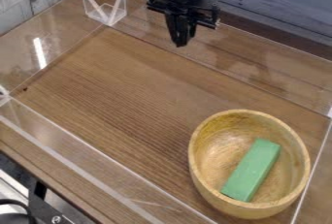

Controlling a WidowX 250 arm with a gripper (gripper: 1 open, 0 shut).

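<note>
My dark gripper [183, 32] hangs at the top centre of the camera view, above the back of the wooden table; whether its fingers are open or shut is too small to tell. At the lower right, a green block [254, 167] lies inside a tan round bowl [211, 133], well apart from the gripper.
A clear wire or plastic stand [107, 7] is at the back left. The middle of the wooden table [130, 92] is clear. A white wall runs along the far left edge.
</note>
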